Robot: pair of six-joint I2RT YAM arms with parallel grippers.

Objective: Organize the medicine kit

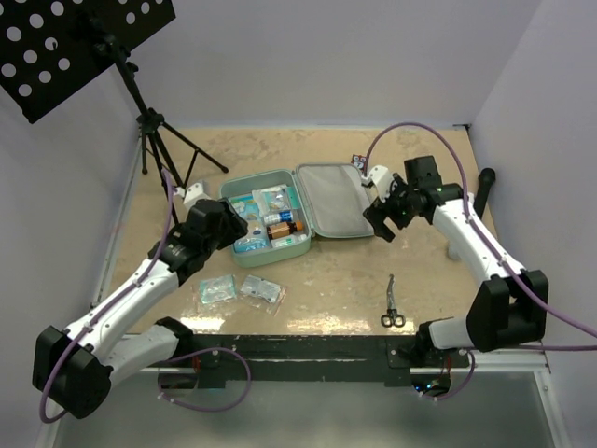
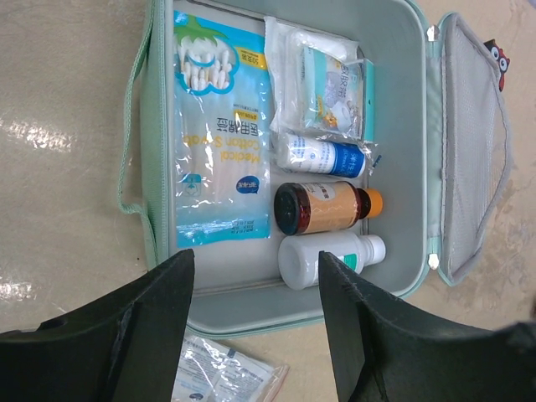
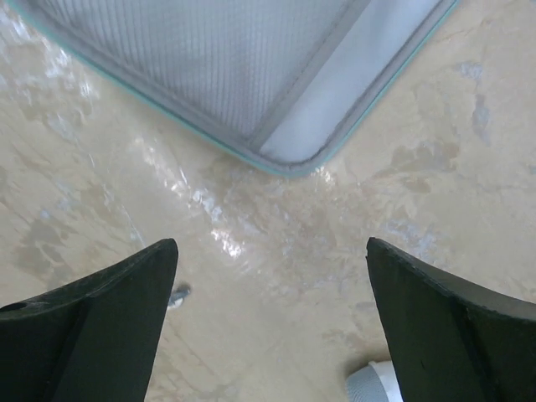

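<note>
The open mint kit (image 1: pixel 304 241) holds a cotton swab pack (image 2: pixel 220 134), wrapped packs (image 2: pixel 327 92), a blue-labelled tube (image 2: pixel 322 156), an amber bottle (image 2: pixel 322 207) and a white bottle (image 2: pixel 310 260). My left gripper hangs above the kit's near left, fingers apart with nothing visible between them. My right gripper is open and empty above the bare counter beside the lid (image 1: pixel 338 196). Scissors (image 1: pixel 392 313) lie at front right; two bagged packs (image 1: pixel 217 289) (image 1: pixel 261 289) lie in front of the kit.
A black stand (image 1: pixel 154 126) stands at back left. A small owl-patterned item (image 1: pixel 358 161) lies behind the lid. A black rod (image 1: pixel 485 182) lies at the right edge. The counter is clear between kit and scissors.
</note>
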